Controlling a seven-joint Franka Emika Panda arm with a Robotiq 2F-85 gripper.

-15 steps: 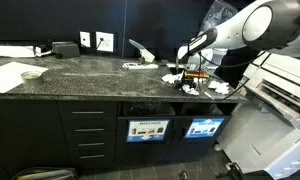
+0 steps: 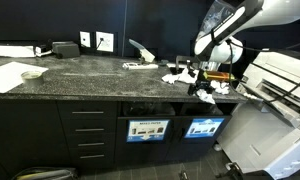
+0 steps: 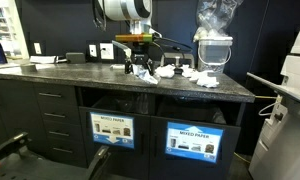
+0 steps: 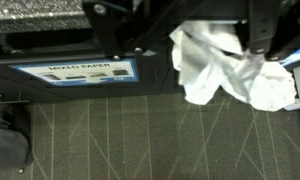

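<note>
A piece of crumpled white paper or cloth (image 3: 144, 74) hangs beneath my gripper (image 3: 141, 65) near the counter's front edge. My gripper (image 2: 202, 88) is shut on this soft white piece, which shows at its fingers in exterior view 1. In the wrist view the white piece (image 4: 235, 75) spreads below the dark fingers, with the floor behind it. It covers the fingertips in part there. More crumpled white pieces (image 3: 203, 78) lie on the counter to the side of the gripper.
The dark speckled counter (image 2: 110, 80) is largely clear in its middle. Below it are two open bins with mixed paper labels (image 3: 112, 128). A container lined with a clear bag (image 3: 214, 45) stands behind the white pieces. Open floor (image 4: 140, 130) lies in front.
In exterior view 1 the gripper has moved right, to the counter's front edge, and the arm has swung with it. The white piece now shows hanging at its fingers.
</note>
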